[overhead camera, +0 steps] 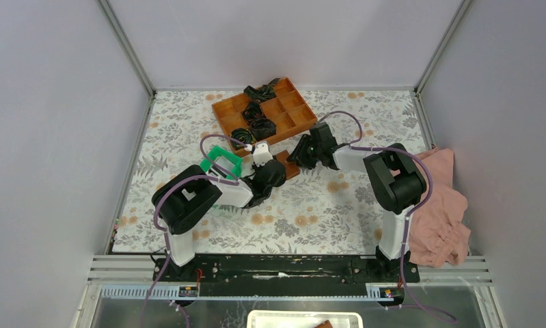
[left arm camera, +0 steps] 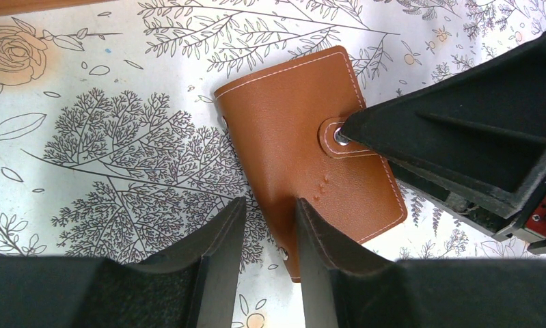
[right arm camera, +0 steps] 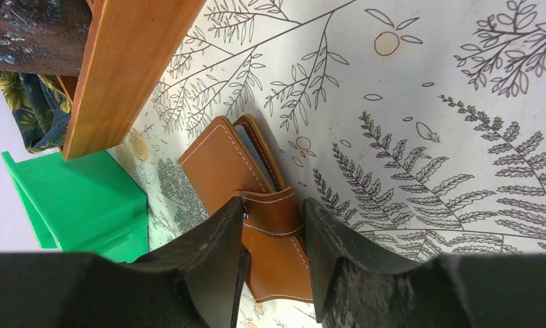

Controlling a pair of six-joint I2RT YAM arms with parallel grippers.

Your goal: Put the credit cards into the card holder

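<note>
A brown leather card holder (overhead camera: 290, 165) with white stitching lies closed on the patterned table, its strap (right arm camera: 273, 212) snapped or folded over the cover. In the left wrist view, my left gripper is part open, with the holder's folded spine edge (left arm camera: 262, 184) between its fingertips. My right gripper stands open over the strap, one finger on each side of it. One right fingertip (left arm camera: 355, 128) is at the metal snap. A greyish layer shows between the covers in the right wrist view; I cannot tell whether it is cards.
Behind the holder is a wooden divided tray (overhead camera: 294, 123) with dark rolled items. A green box (overhead camera: 234, 164) stands close to the left arm. Pink cloth (overhead camera: 441, 219) lies at the far right, and a white tray (overhead camera: 263, 319) is at the front. The table's front middle is clear.
</note>
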